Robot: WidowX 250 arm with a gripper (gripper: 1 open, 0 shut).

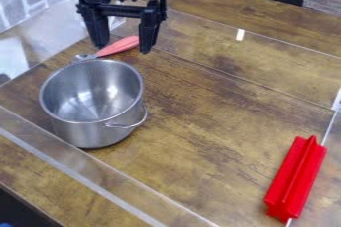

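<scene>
My black gripper is open at the upper left, over the back of the table behind the pot, with its two fingers hanging down apart. A pink, elongated object lies just under it, partly hidden by the gripper. A steel pot with a wire handle stands at the left, and nothing shows inside it.
A red, long object lies at the right front. The middle and back right of the wooden table are clear. A pale railing or edge runs along the upper left.
</scene>
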